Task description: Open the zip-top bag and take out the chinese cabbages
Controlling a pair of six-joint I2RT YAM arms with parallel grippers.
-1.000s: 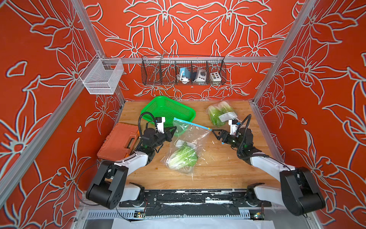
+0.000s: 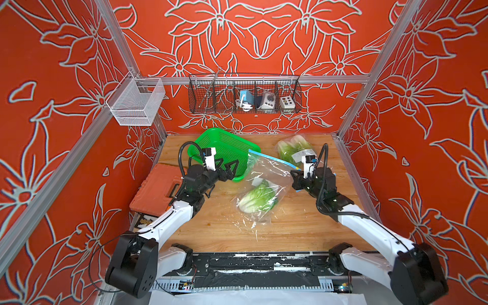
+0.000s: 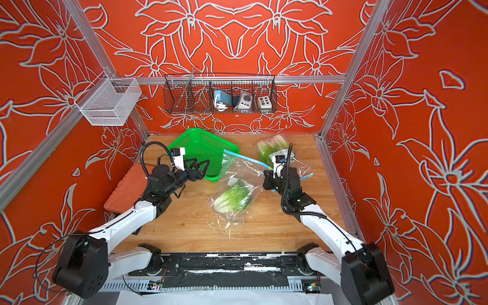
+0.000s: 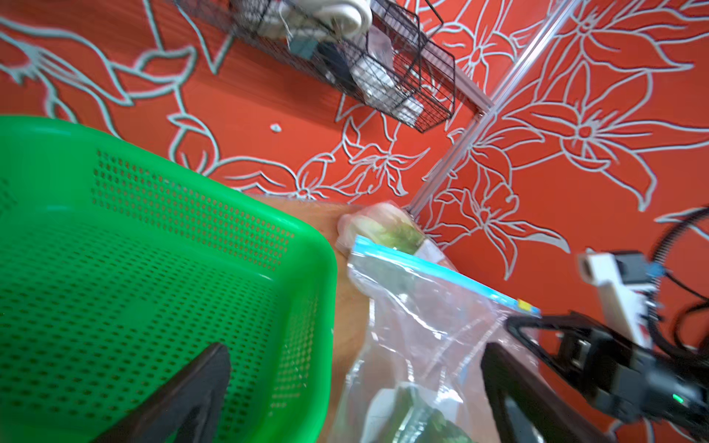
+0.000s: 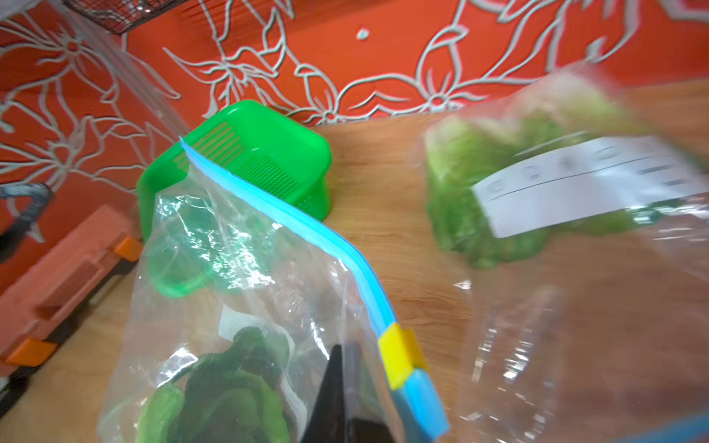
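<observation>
A clear zip top bag [image 2: 276,176] with a blue zip strip [image 5: 284,215] and a yellow slider [image 5: 400,356] is held up at its right top corner. Inside it, at the bottom, lies a green and white chinese cabbage [image 2: 258,197]. My right gripper [image 2: 295,179] is shut on the bag's film just below the slider, where thin plastic shows around its fingers [image 5: 334,395]. To the left of the bag, my left gripper [image 2: 231,168] stands open and empty, apart from the bag; its fingers [image 4: 199,395] are spread wide in the left wrist view.
A green basket [image 2: 253,143] stands behind the bag, to its left. Another bagged cabbage [image 2: 290,148] lies at the back right. An orange case [image 2: 155,189] sits on the left. The wooden table's front middle [image 2: 284,236] is clear.
My right gripper has shut on the bag's corner and moved right. The bag and its cabbage have shifted right with it. The left gripper has opened wider beside the basket.
</observation>
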